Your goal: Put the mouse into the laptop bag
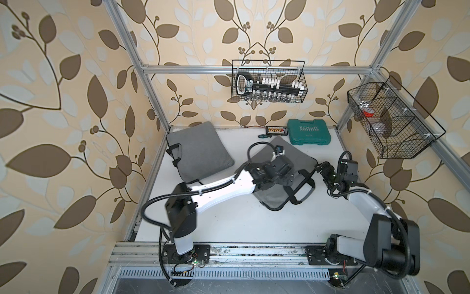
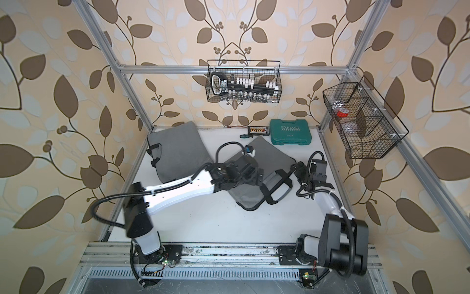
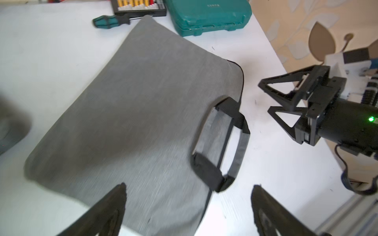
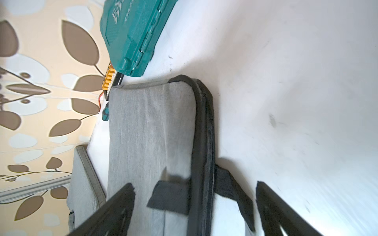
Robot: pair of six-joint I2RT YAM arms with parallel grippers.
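Observation:
A grey laptop bag [image 3: 130,118] with black straps lies flat on the middle right of the white table; a second grey bag [image 1: 195,147] lies at the left. No mouse is visible. My left gripper hangs over the middle bag, open, with nothing visible between its fingers. My right gripper is beside that bag's right edge, above the strap side, its fingers apart and empty.
A green case [image 1: 308,131], a bit set [image 1: 275,130] and a screwdriver [image 3: 105,22] lie at the back. Wire baskets [image 1: 269,85] hang on the back and right walls. The front of the table [image 1: 249,225] is clear.

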